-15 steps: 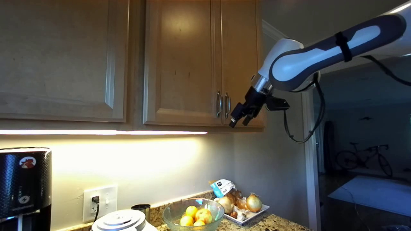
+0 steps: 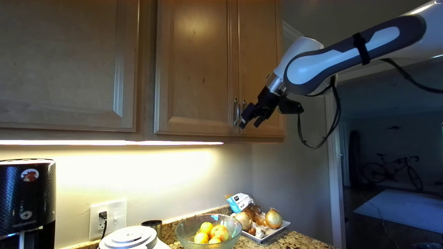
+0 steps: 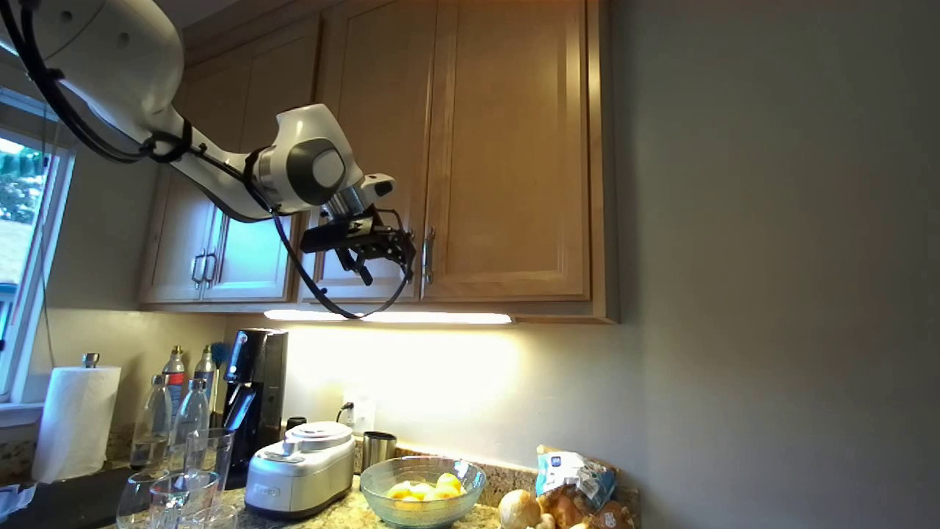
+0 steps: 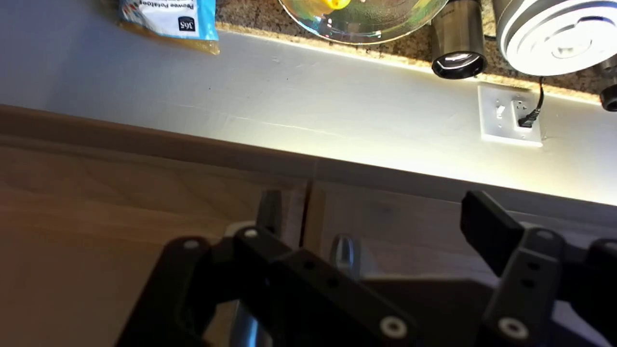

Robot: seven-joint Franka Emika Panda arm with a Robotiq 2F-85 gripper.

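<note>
My gripper (image 2: 250,123) is at the lower part of the wooden wall cabinet doors, in front of their two metal handles. In the wrist view the fingers (image 4: 491,231) stand wide apart, and one handle (image 4: 345,254) appears in the gap between them, with no grip on it. The other handle (image 4: 249,326) shows partly behind the left-hand finger. Both cabinet doors, the wide one (image 2: 199,62) and the narrow one (image 2: 259,54), are closed. In exterior view 2 the gripper (image 3: 388,272) is just left of a visible handle (image 3: 429,256).
Below, on the counter, are a glass bowl (image 3: 379,485) of fruit, a white appliance (image 3: 299,472), a metal cup (image 3: 379,448) and a plate (image 2: 265,236) with onions and a potato bag (image 2: 239,202). A black machine (image 2: 27,195) stands left. Between cabinets and counter is open space.
The arm has moved left and slightly up in exterior view 1. The gripper now overlaps the right handle, which was clear of it before. The doors have not moved.
</note>
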